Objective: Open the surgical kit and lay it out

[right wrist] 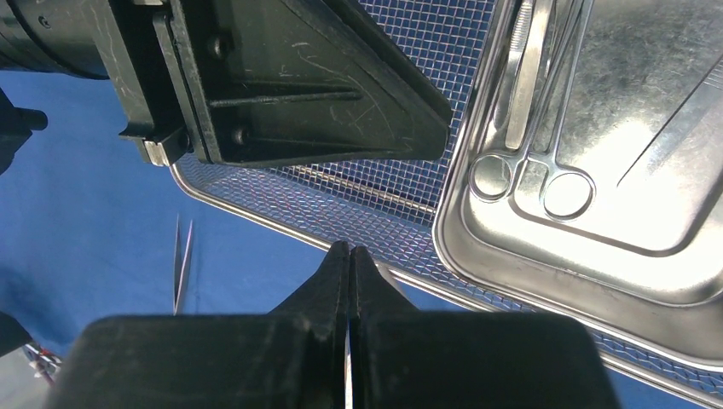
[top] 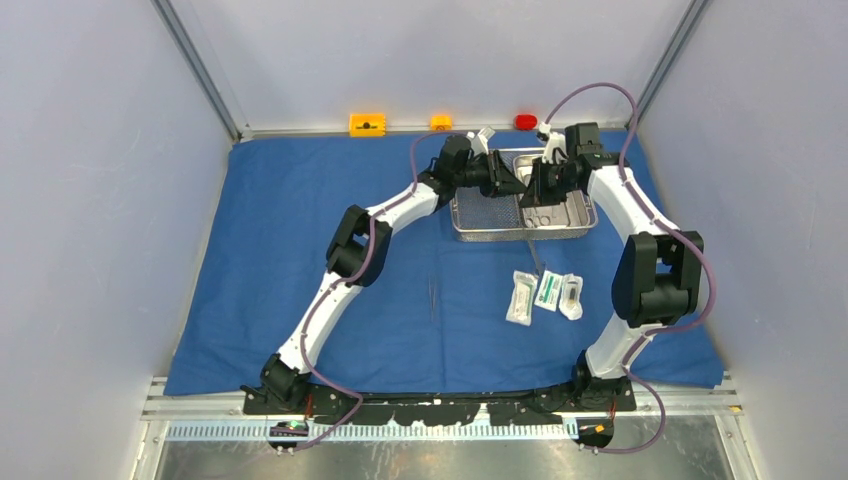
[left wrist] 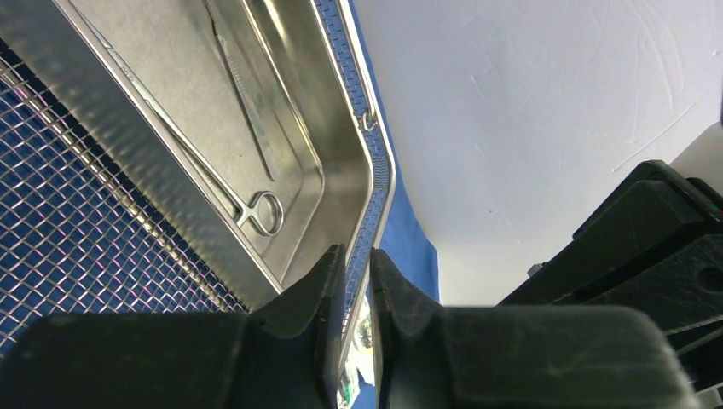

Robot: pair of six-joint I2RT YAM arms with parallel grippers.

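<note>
A pair of metal scissors (top: pixel 533 254) slants across the front rim of the mesh basket (top: pixel 480 237), its lower end on the blue cloth. Above the basket my left gripper is almost shut; only a narrow empty gap parts its fingers. Close beside it, my right gripper is shut, and no scissors show between its tips. Inside the basket sits a steel tray (right wrist: pixel 648 247) holding ring-handled forceps (right wrist: pixel 564 194), a flat-handled instrument (right wrist: pixel 529 81) and a thin pointed one (right wrist: pixel 669 141).
Sealed packets (top: pixel 522 298) lie in front of the basket. Tweezers (top: pixel 433 298) rest on the cloth nearer the middle. The cloth's left half (top: pixel 270 250) is clear. Both grippers stand very close together, and the back wall (top: pixel 440 60) rises behind the basket.
</note>
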